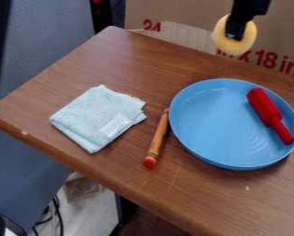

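Observation:
At the top right of the camera view my black gripper (237,28) holds a round pale yellow object (223,39), raised behind a blue plate (218,129). A red bottle-shaped object (268,115) lies on the plate's right side. An orange stick with a red end (158,138) lies left of the plate, and a folded light blue cloth (96,117) lies further left.
The wooden table (99,60) is clear at its back left. A cardboard sheet (186,17) stands behind it. The table's left edge drops to a grey-blue surface and cables.

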